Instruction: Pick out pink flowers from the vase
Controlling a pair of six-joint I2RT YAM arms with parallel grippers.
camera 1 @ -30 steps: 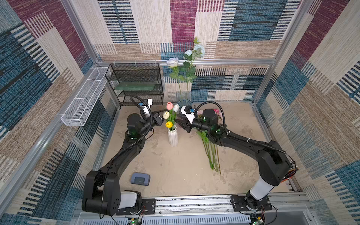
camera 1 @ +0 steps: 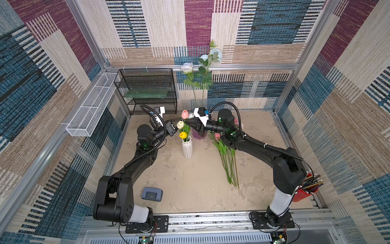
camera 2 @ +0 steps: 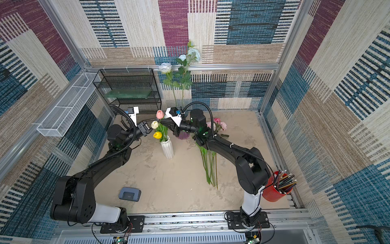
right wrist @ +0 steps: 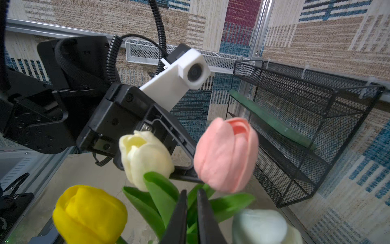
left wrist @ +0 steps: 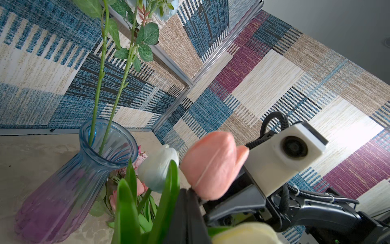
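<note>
A white ribbed vase [camera 1: 187, 149] holds a pink tulip [camera 1: 185, 113] among cream, white and yellow tulips. My left gripper and my right gripper come in from either side among the flower heads, both shut. The pink tulip head is just above my left fingertips in the left wrist view; in the right wrist view it sits above and right of my fingertips. Whether either touches a stem is unclear. A blue-purple glass vase [left wrist: 52, 203] with tall white roses stands behind.
Pink flowers with long stems [camera 2: 209, 166] lie right of the vase. A black mesh rack [camera 1: 146, 75] stands at the back left, a grey object [camera 1: 151, 193] at the front left, a red pen cup [camera 2: 273, 191] at the front right. The front middle is clear.
My right gripper and arm have moved slightly left and up toward the tulips. The left arm has shifted slightly. The pink tulip head sits slightly further right.
</note>
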